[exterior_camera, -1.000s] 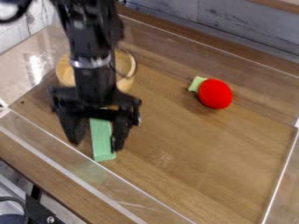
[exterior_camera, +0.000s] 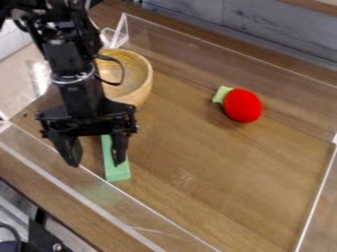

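Note:
My black gripper stands open on the left, its fingers spread above and around the upper part of a light green block lying on the wooden tray floor. Whether the fingers touch the block is unclear. Behind my arm is a round tan bowl, partly hidden by it.
A red round object with a green piece sits at the back right. The wooden floor is clear in the middle and right, bounded by transparent walls.
My gripper has come down in the view and moved left, toward the front, uncovering more of the bowl. The block stays in place.

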